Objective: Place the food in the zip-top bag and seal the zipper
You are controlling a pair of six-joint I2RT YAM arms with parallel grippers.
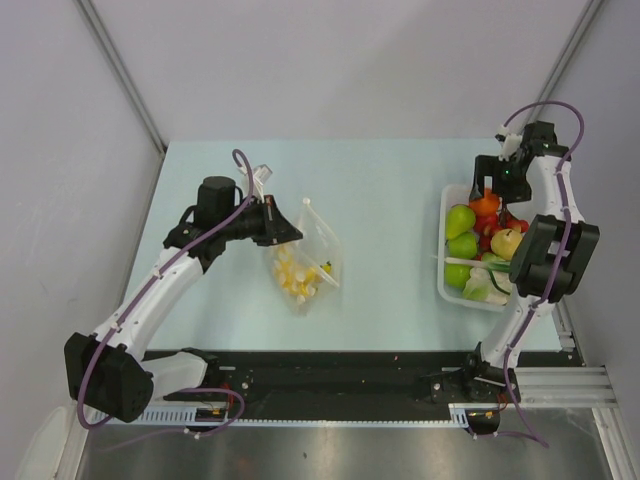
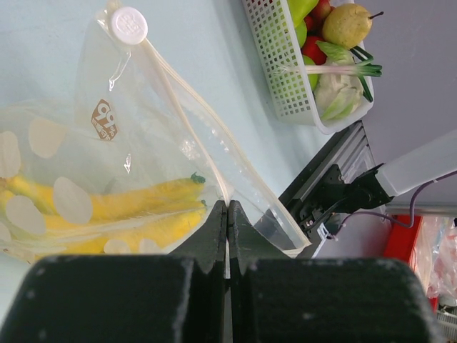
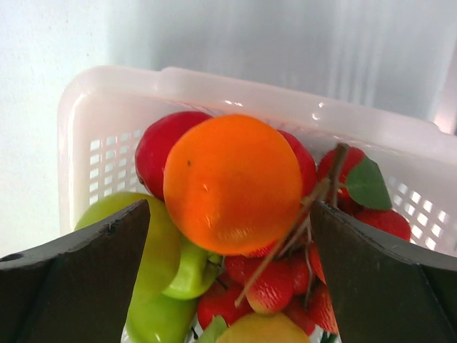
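The clear zip bag [image 1: 305,260] lies open on the table's left half, yellow bananas [image 2: 157,225] inside. My left gripper is shut on the bag's rim, the zipper strip running into its fingertips. At the right stands a white basket [image 1: 443,240] of fruit and vegetables. My right gripper is open over its back end, fingers either side of an orange fruit [image 3: 228,179]. Red fruit, green fruit and stems crowd around the orange.
The basket also holds a pear [image 1: 508,242], leafy greens [image 1: 480,286] and spring onions [image 2: 343,70]. The middle of the table [image 1: 390,200] is clear.
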